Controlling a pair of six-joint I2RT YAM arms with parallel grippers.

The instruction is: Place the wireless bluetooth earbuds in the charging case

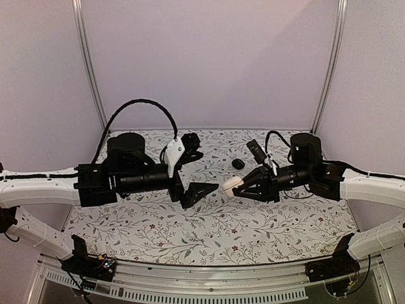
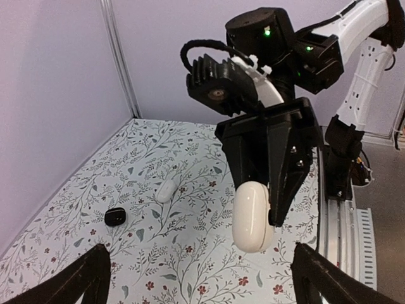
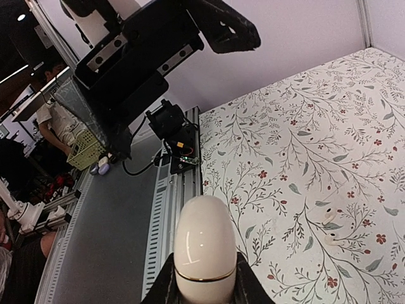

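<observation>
The white charging case (image 1: 231, 186) is held upright in my right gripper, which is shut on it; in the right wrist view the case (image 3: 205, 247) shows a thin gold seam near its lower part, its lid looking closed. My left gripper (image 1: 199, 193) stands open just left of the case, empty; its two dark fingers frame the bottom corners of the left wrist view. In the right wrist view two small white earbuds (image 3: 330, 225) appear to lie on the floral table top.
On the floral mat (image 1: 158, 234) behind the grippers lie a small black object (image 2: 115, 216) and a white oblong object (image 2: 166, 190). The front of the table is clear up to the metal rail (image 1: 209, 272).
</observation>
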